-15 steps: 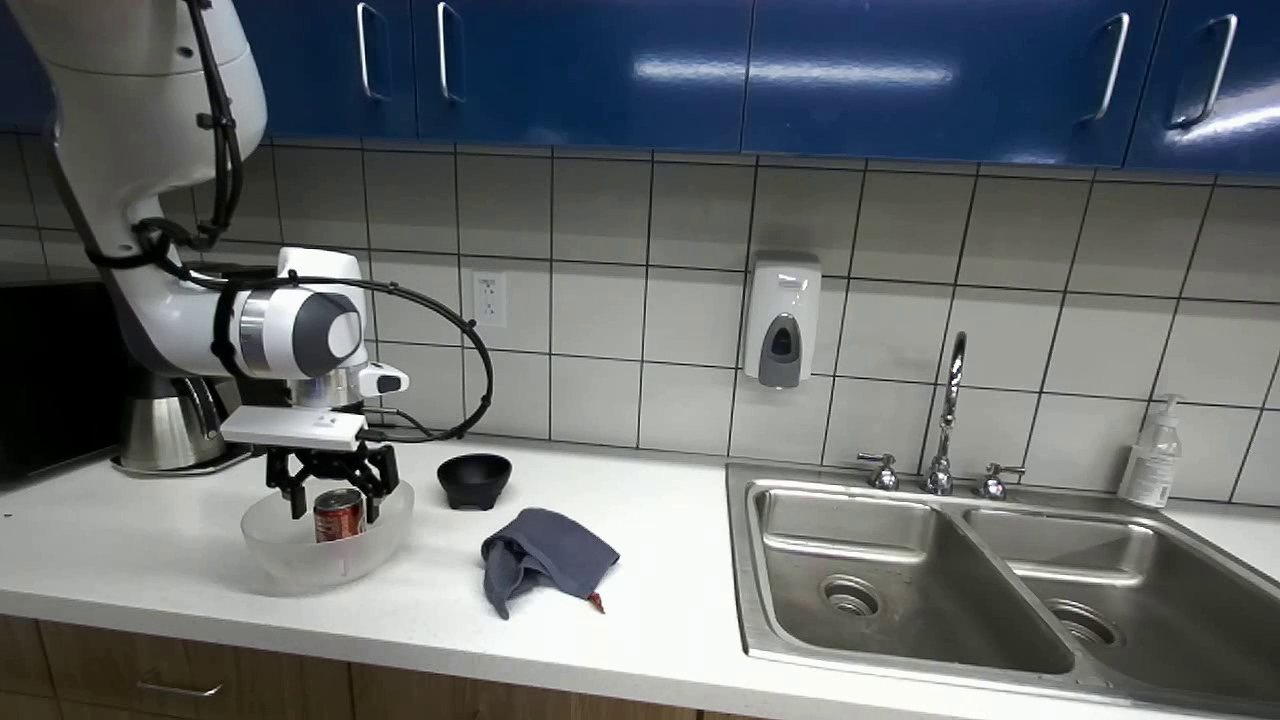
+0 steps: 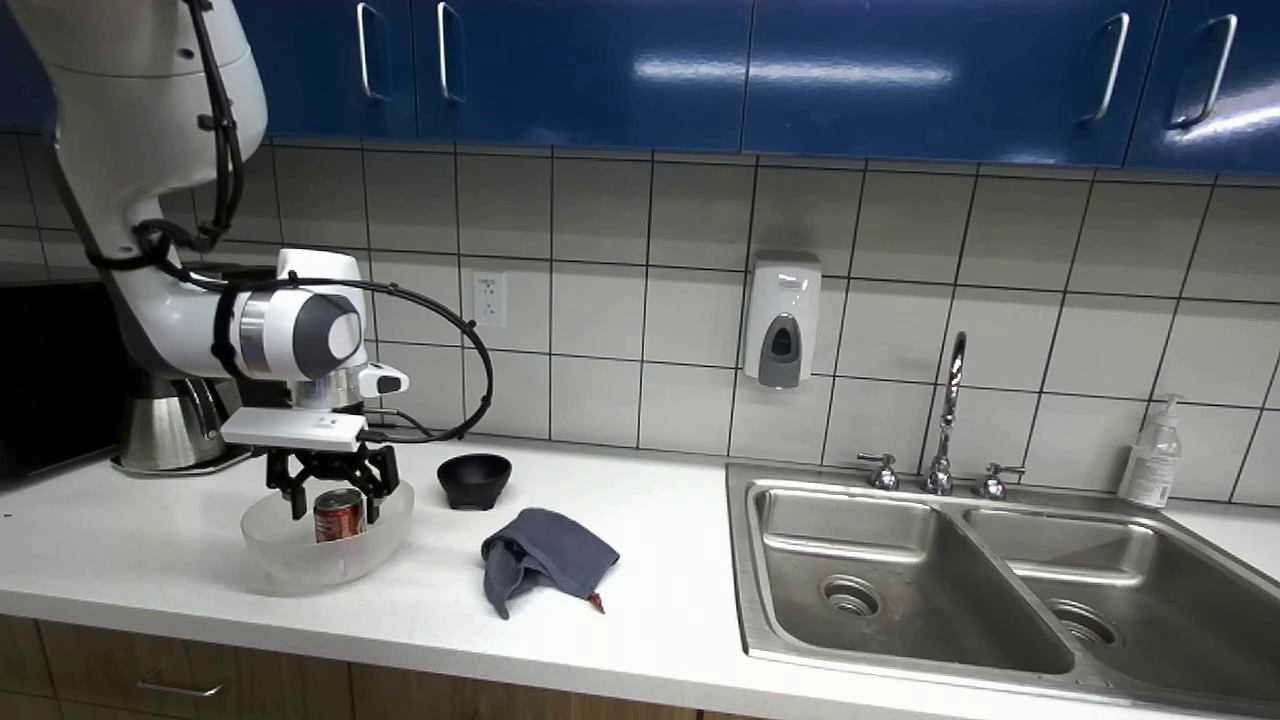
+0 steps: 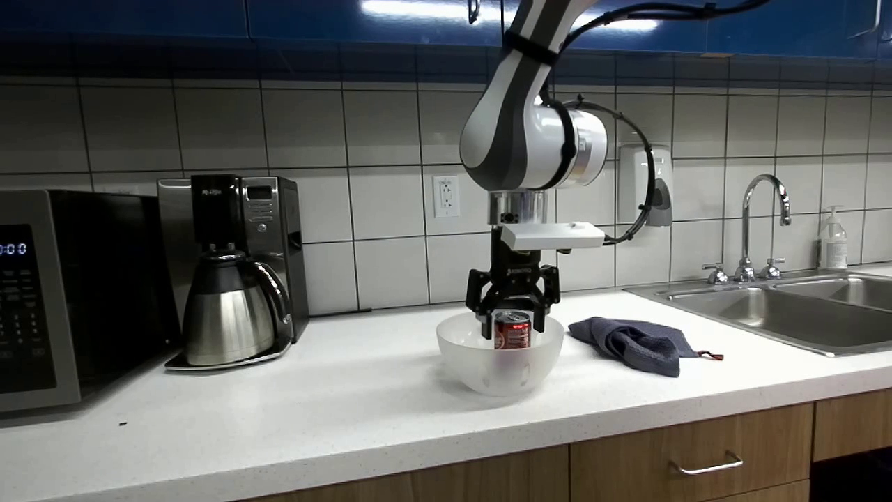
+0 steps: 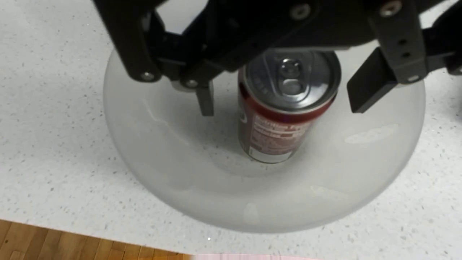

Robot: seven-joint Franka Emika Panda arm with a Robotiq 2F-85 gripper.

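A red soda can (image 4: 277, 125) with a silver top stands inside the frosted white bowl (image 4: 182, 190), leaning slightly in the wrist view. My gripper is open above the bowl, one finger on either side of the can's top, with a gap showing on both sides. From the front, the can (image 3: 512, 331) shows just under the gripper (image 3: 513, 325), its lower part behind the wall of the bowl (image 3: 497, 372). Exterior view 1 likewise has the can (image 2: 338, 516) in the bowl (image 2: 324, 566) between the open fingers.
To the right of the bowl lie a small black bowl (image 2: 474, 480) and a crumpled dark blue-grey cloth (image 2: 552, 552). A coffee maker (image 3: 238, 276) and a microwave (image 3: 83, 293) stand on the left. The double sink (image 2: 912, 576) is at the right. Counter between cloth and sink is clear.
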